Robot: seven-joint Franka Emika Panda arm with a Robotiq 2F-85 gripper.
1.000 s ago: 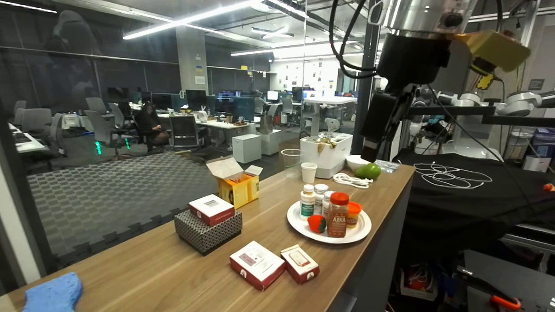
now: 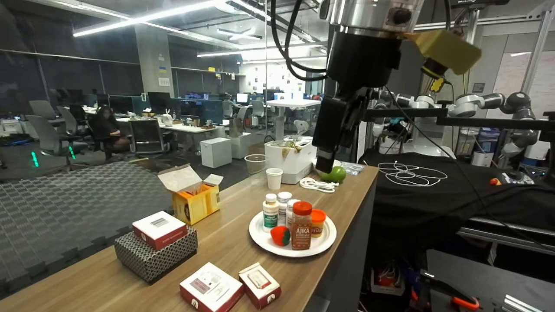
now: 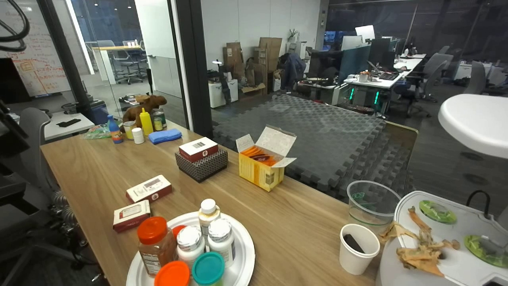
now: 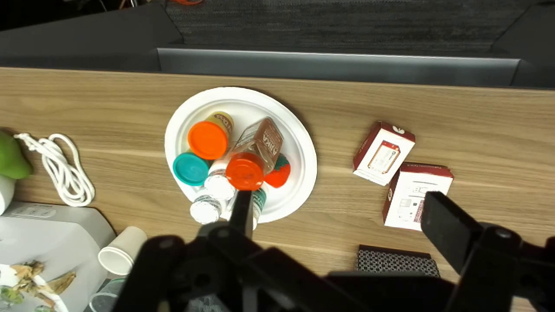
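Observation:
My gripper is open above the table, its two fingers wide apart with nothing between them in the wrist view. In exterior view 1 the dark gripper hangs high, near the table's right edge. Below stands a white plate (image 2: 256, 242) with an AJIKA spice jar (image 2: 301, 229), a red strawberry (image 2: 280, 235), an orange-lidded tub (image 2: 318, 222) and white bottles (image 2: 270, 212). A teal-lidded tub (image 3: 208, 268) is on the plate too. Two red-and-white boxes (image 4: 385, 153) (image 4: 417, 196) lie beside each other, apart from the plate.
Another red-and-white box (image 2: 159, 230) rests on a black patterned box (image 2: 156, 255). An open yellow box (image 2: 196, 203) stands along the far edge. A paper cup (image 3: 358, 252), white cable (image 4: 66, 171) and white appliance (image 4: 52, 234) crowd one end. Bare wood lies between plate and boxes.
Exterior view 1 has shifted, so the whole scene sits further left and a blue cloth has left the picture. The tabletop objects keep their arrangement.

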